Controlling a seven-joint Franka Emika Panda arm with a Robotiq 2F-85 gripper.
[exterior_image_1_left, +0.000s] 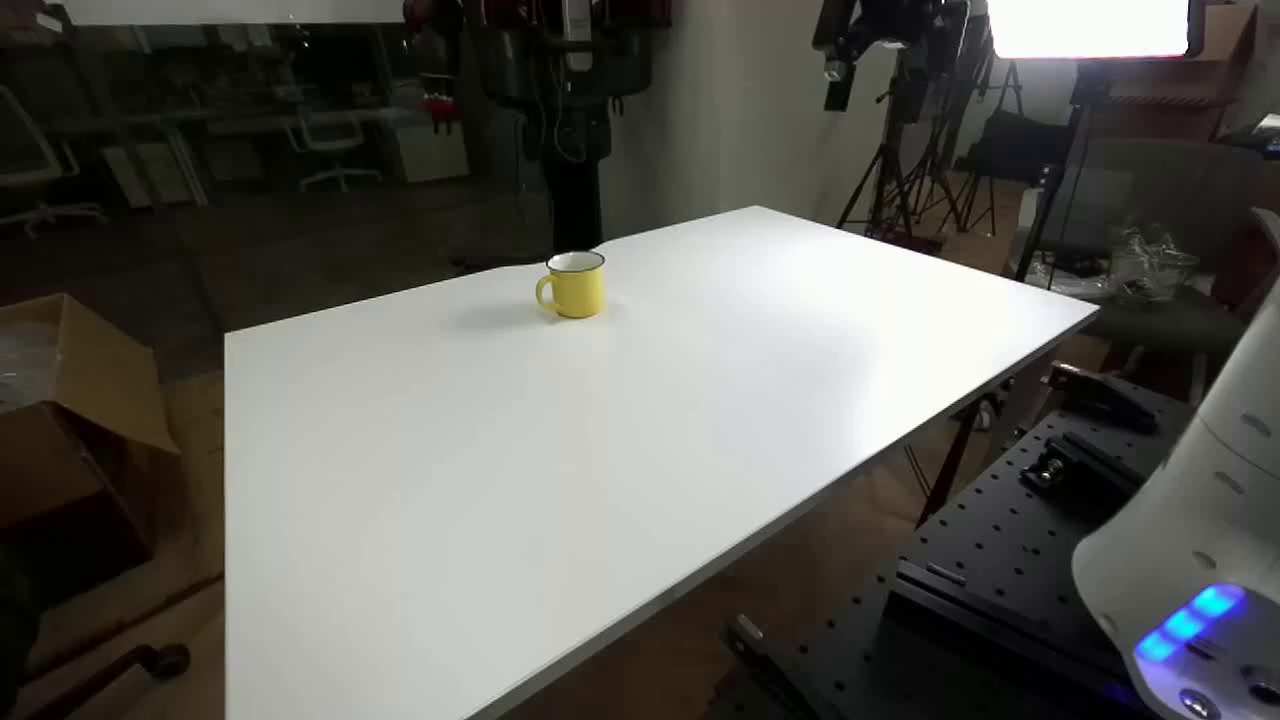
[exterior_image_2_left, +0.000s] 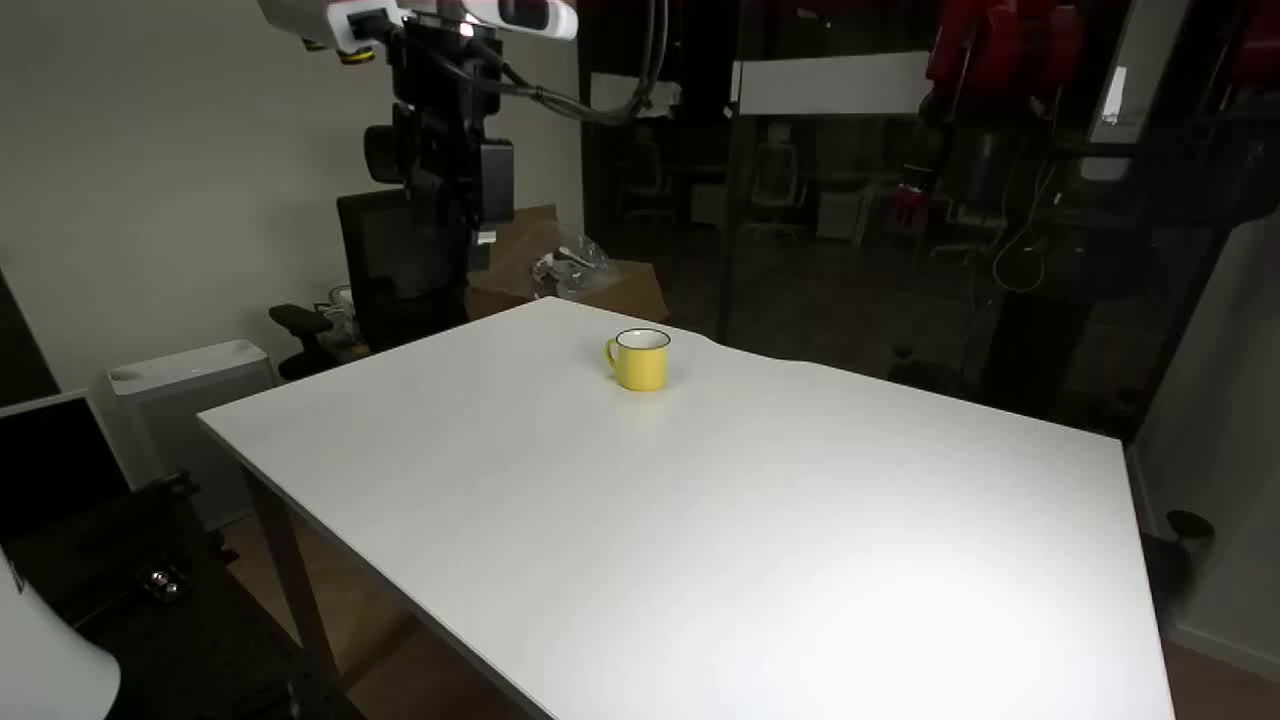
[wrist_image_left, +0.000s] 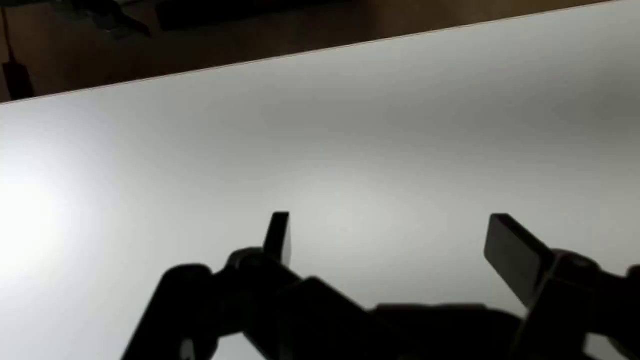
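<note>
A yellow mug with a white inside and dark rim stands upright on the white table, close to its far edge. Its handle points left in both exterior views; the second one shows the mug at the table's far side, left of centre. My gripper is open in the wrist view, its fingers wide apart with only bare tabletop beneath them. Exterior view 2 has the black gripper hanging high at the upper left, well clear of the mug. The wrist view does not include the mug.
Apart from the mug, the tabletop is clear. A cardboard box sits off the table's left side. A black perforated bench with the white arm base stands beyond the near edge.
</note>
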